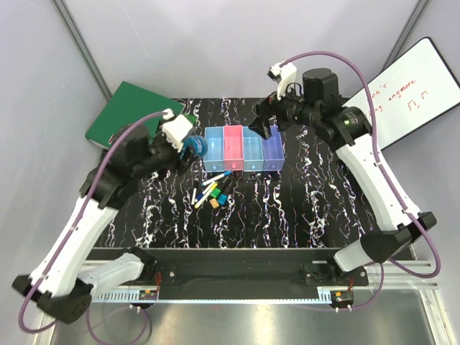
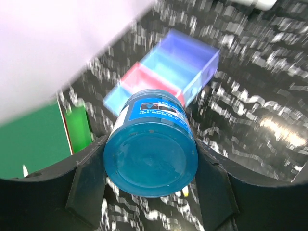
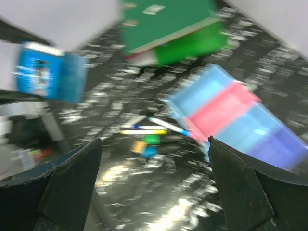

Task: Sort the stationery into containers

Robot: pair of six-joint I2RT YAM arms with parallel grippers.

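Observation:
A clear blue jar with a printed label (image 2: pixel 161 109) is lifted off the table, with my left gripper closed around its sides. The same jar (image 1: pixel 197 146) shows in the top view, left of the four-part organizer box (image 1: pixel 233 164). Near the box's front, in the right wrist view, lie a yellow marker (image 3: pixel 143 132), a blue-tipped white pen (image 3: pixel 169 126), and green (image 3: pixel 151 139), orange (image 3: pixel 138 146) and blue (image 3: pixel 148 152) blocks. Above the box's right rear side, my right gripper stands open and empty.
A green binder (image 1: pixel 118 115) leans at the back left with a brighter green item beside it. At the back right leans a whiteboard (image 1: pixel 406 93) with red writing. The dark patterned table (image 1: pixel 287 208) is clear at the front right.

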